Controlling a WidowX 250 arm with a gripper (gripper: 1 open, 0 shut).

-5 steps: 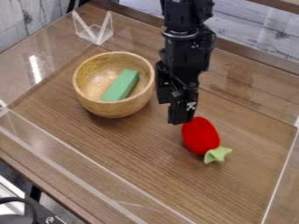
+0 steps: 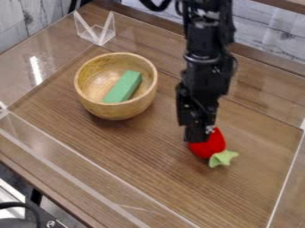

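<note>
My black gripper (image 2: 205, 119) hangs in the centre-right, fingers pointing down and apart, right over a red radish-like vegetable (image 2: 205, 142) with a pale green top, on the wooden table (image 2: 107, 178). The right side of the gripper overlaps the red thing's upper part; whether they touch I cannot tell. A wooden bowl (image 2: 88, 97) at upper left holds a green block (image 2: 121, 87).
A clear wire-like rack (image 2: 95, 28) stands at the back left. A dark cable or object sits at the lower left corner. The front and right of the table are otherwise clear.
My gripper has moved down and a little right, onto the red vegetable's position. The bowl and its contents are unchanged.
</note>
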